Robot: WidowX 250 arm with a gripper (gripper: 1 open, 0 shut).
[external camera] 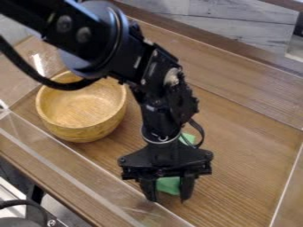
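The black robot arm reaches down from the upper left to the front middle of the wooden table. Its gripper point(168, 184) is low at the tabletop, around a green object point(169, 186) that is mostly hidden behind the gripper's body and fingers. Whether the fingers are closed on the object is unclear.
A yellow wooden bowl point(69, 115) stands left of the arm. The table's right side point(243, 142) is bare. A pale wood-patterned wall runs along the back, and dark cables lie at the lower left edge.
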